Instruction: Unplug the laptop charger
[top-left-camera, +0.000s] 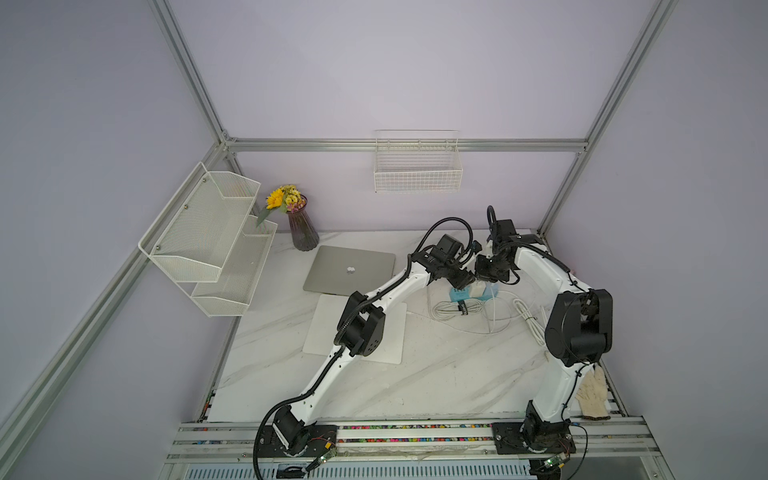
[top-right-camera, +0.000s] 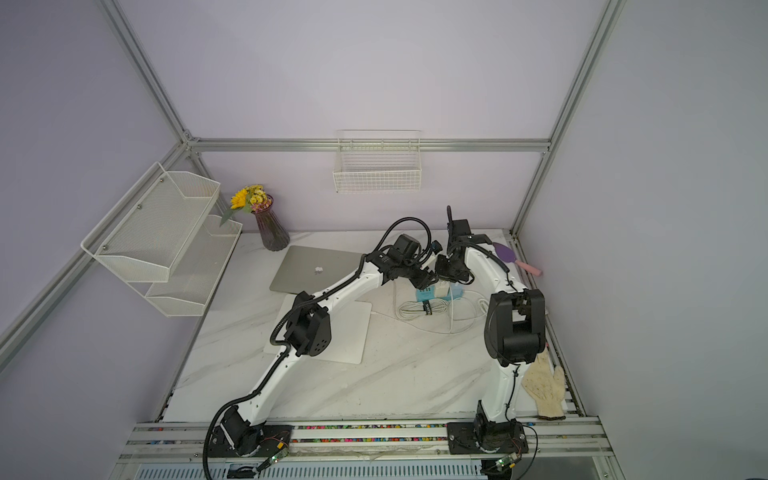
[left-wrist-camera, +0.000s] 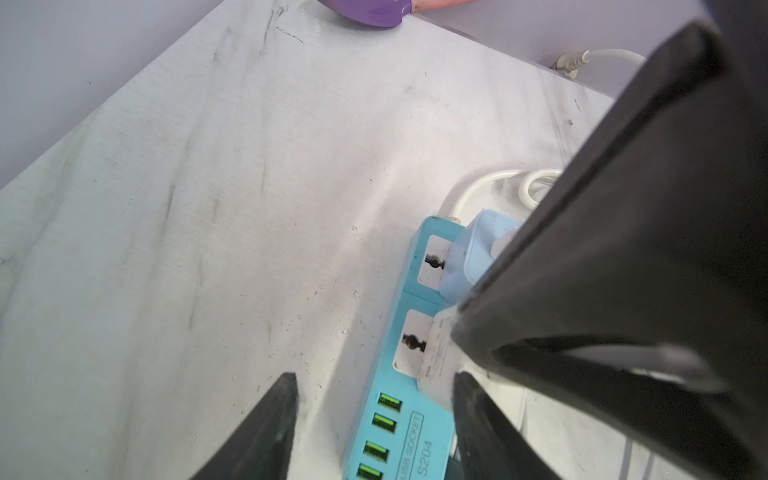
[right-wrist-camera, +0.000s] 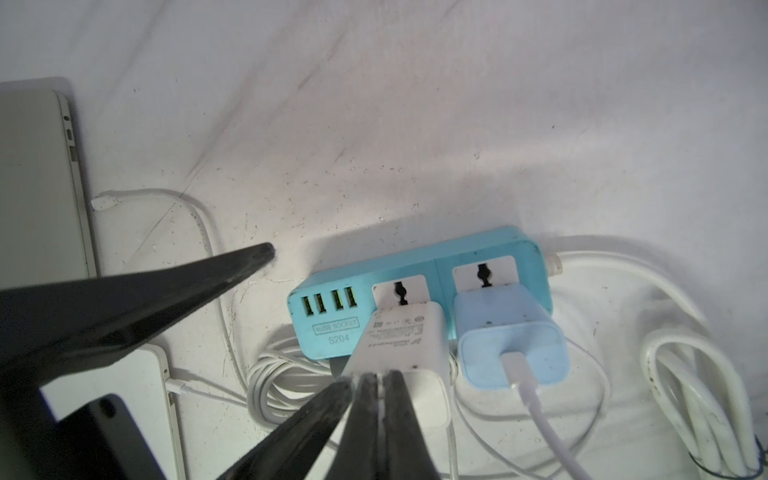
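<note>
The teal power strip (right-wrist-camera: 364, 288) lies on the table with a white charger block (right-wrist-camera: 400, 332) and a light-blue charger block (right-wrist-camera: 512, 328) in its sockets. At its USB end is my left gripper; its fingers (left-wrist-camera: 268, 424) stand apart, with strip and bare table visible through the gap. Whether they press on anything is unclear. My right gripper is shut in front of the white block, nothing visible between its fingertips. The right gripper's dark body (left-wrist-camera: 608, 264) hides part of both blocks in the left wrist view.
Left of the strip lie a grey laptop (top-left-camera: 348, 270) and a white laptop (top-left-camera: 320, 336). A cable plug (right-wrist-camera: 104, 201) lies loose near the grey one; another cable (right-wrist-camera: 184, 388) enters the white one. Cable coils (right-wrist-camera: 284, 384) lie by the strip. The front table is clear but for a pale glove at the right.
</note>
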